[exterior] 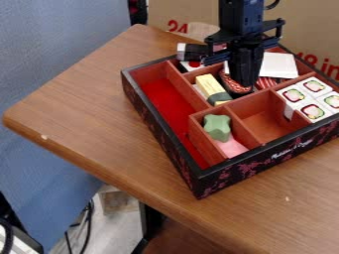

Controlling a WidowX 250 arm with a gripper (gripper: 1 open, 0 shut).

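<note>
The black gripper (243, 69) hangs over the upper middle of a dark, patterned bento box (196, 171), its fingertips low over a red-and-black piece (229, 85); whether it is open or shut is unclear. The box's red compartments hold a yellow piece (209, 87), a green piece (217, 126), a pink piece (231, 147), white rolls with green and red centres (307, 98) and a white slab (280, 63) at the back.
The box sits on a wooden table (93, 99) with bare surface to the left and front. A cardboard box (179, 15) stands behind, and cables lie below the table's left edge.
</note>
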